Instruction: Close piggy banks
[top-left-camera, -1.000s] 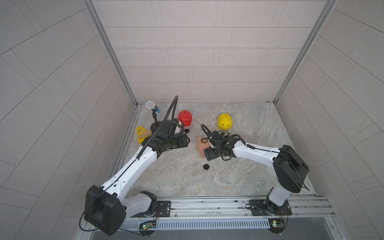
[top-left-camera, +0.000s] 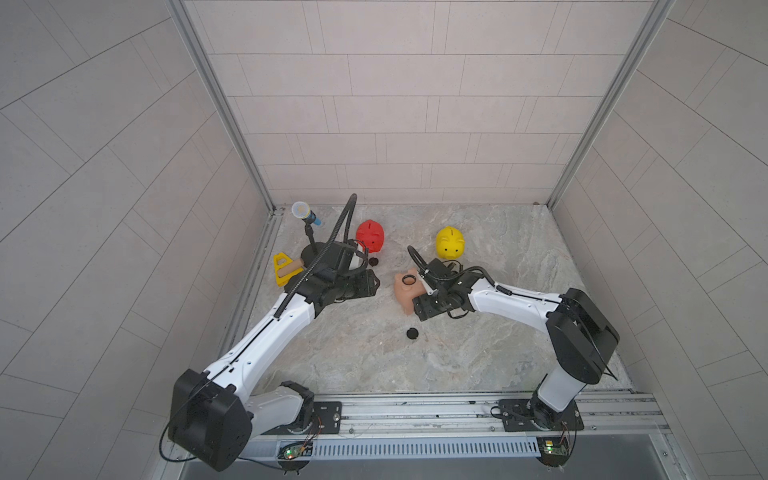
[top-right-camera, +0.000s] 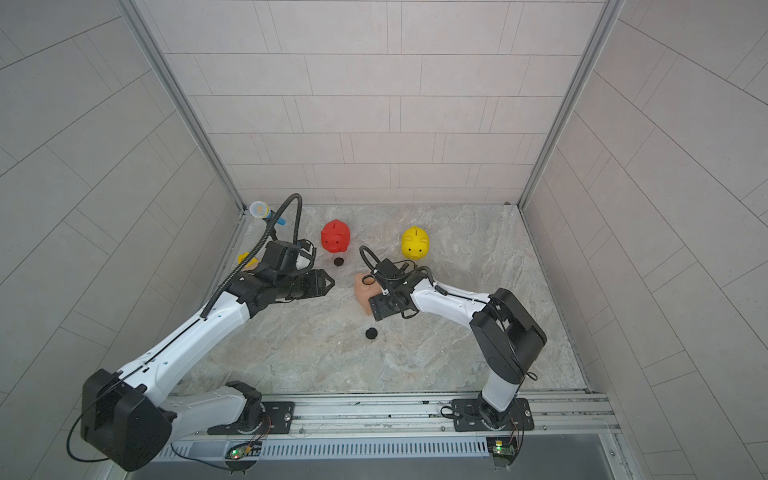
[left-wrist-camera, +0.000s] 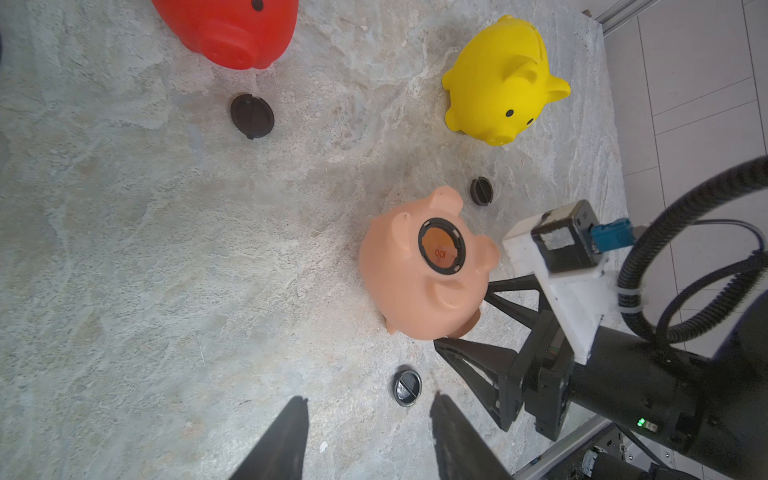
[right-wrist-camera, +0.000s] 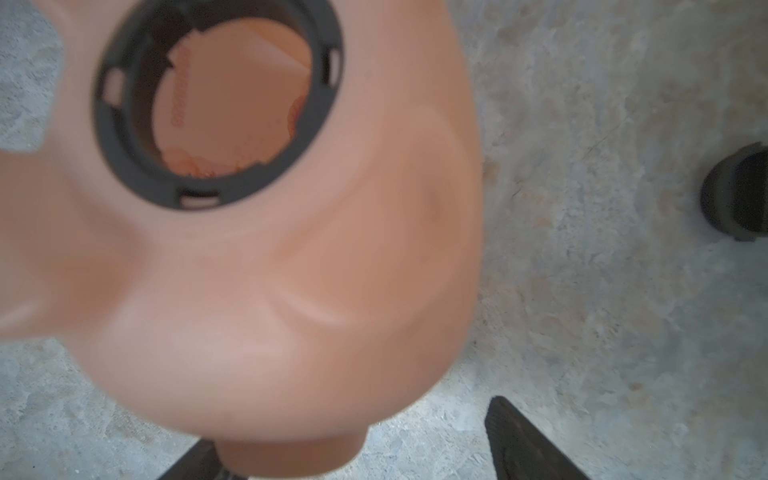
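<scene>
An orange piggy bank (left-wrist-camera: 400, 280) lies belly up, its black-rimmed round opening (left-wrist-camera: 441, 246) uncovered. My right gripper is at its lower right side, one fingertip near either side of the pig's end. In the right wrist view, its right finger (right-wrist-camera: 520, 440) stands clear of the pig, while the left is partly hidden by it. Over the table, my left gripper is open and empty. Loose lids lie on the table: a black lid (left-wrist-camera: 407, 387), a smaller dark lid (left-wrist-camera: 481, 191) and a dark brown lid (left-wrist-camera: 252, 116).
Behind stand a red piggy bank (top-left-camera: 369, 235) and a yellow piggy bank (top-left-camera: 449, 242). At the far left are a yellow object (top-left-camera: 281, 269) and a stand with a pale round top (top-left-camera: 301, 209). The front table area is mostly clear.
My right gripper moved a little right early on. The left arm has barely moved.
</scene>
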